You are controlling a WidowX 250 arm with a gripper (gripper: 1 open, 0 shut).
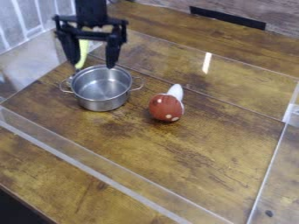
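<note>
My gripper (91, 48), a dark shape blurred at the top left, hangs above and behind a silver pot (101, 98) with side handles; whether anything is between its fingers is unclear. A red spotted object (165, 110), like a toy mushroom, lies right of the pot with a white part (176, 91) behind it. A pale yellow-green object (82, 54) shows partly behind the gripper.
The wooden table (211, 149) is mostly clear at the front and right. Clear panels edge the left and right sides, and a dark strip runs along the back.
</note>
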